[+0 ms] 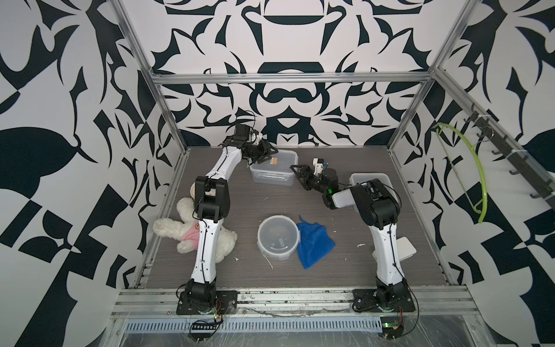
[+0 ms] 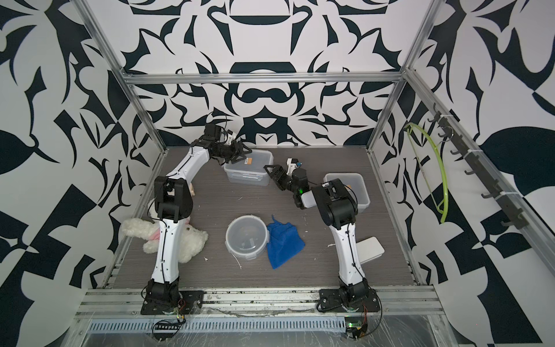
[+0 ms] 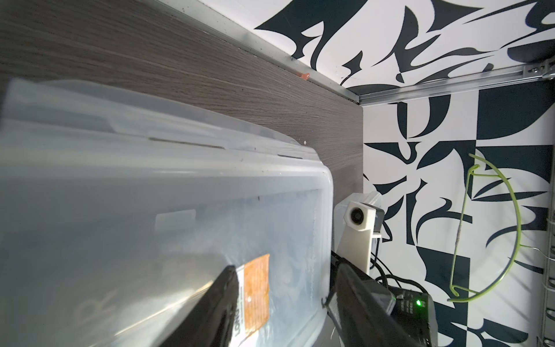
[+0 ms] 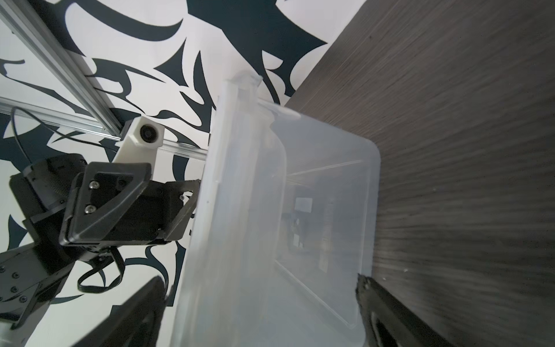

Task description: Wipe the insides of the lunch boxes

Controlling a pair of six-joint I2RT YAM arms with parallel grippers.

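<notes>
A lidded translucent rectangular box (image 1: 277, 173) with an orange label sits at the back centre. My left gripper (image 1: 264, 151) is at its top left part; in the left wrist view its fingers are over the lid, and whether they grip anything is unclear. My right gripper (image 1: 297, 172) stands open at the box's right end, whose side fills much of the right wrist view (image 4: 300, 231). A round translucent container (image 1: 278, 236) is at the front centre, beside a blue cloth (image 1: 315, 243). Another rectangular box (image 1: 361, 177) lies at the right, partly behind the right arm.
A white plush toy (image 1: 173, 227) lies at the left under the left arm. A white flat object (image 1: 404, 247) is at the front right. A green hanger (image 1: 479, 167) hangs on the right wall. The middle of the table is clear.
</notes>
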